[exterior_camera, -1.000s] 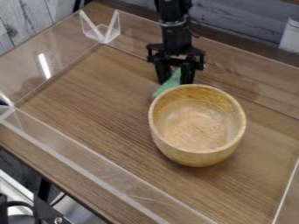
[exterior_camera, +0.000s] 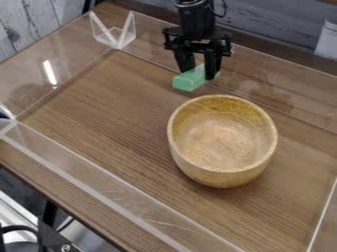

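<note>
My black gripper is at the top centre of the wooden table, shut on a green object that sits low between its fingers at the tabletop. A large tan bowl stands in front of it, to the lower right, apart from the green object.
A white wire-like holder is at the upper left and a white object at the upper right edge. The left and lower parts of the table are mostly clear.
My gripper and the green object have moved back, away from the bowl, toward the top of the view. The bowl has not moved.
</note>
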